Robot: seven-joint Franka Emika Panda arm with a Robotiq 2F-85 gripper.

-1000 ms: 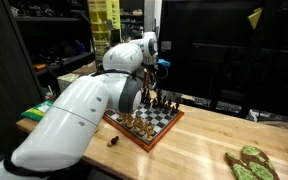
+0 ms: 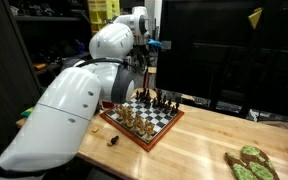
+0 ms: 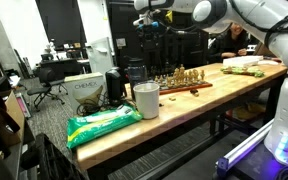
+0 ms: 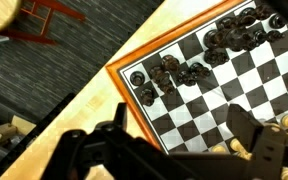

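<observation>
A chessboard (image 2: 162, 118) with a brown wooden frame lies on the table. Dark chess pieces (image 4: 224, 42) crowd its far side, in rows that look uneven in the wrist view. Light wooden pieces (image 2: 136, 122) stand along the opposite side and peek in at the lower right of the wrist view. High over the board, toward the dark pieces, hangs my gripper; its fingers (image 4: 112, 138) are wide apart, and no piece is between them. In exterior view 1 the fingertips are hard to make out.
One dark piece (image 2: 113, 141) lies off the board near the front. A green patterned item (image 2: 252, 163) rests at the table's right. At the table's other end are a white bucket (image 3: 146, 100) and a green bag (image 3: 104, 122). The table right of the board is mostly clear.
My arm has swung left and risen in exterior view 1, uncovering more of the board's left side. The board and pieces look unmoved.
</observation>
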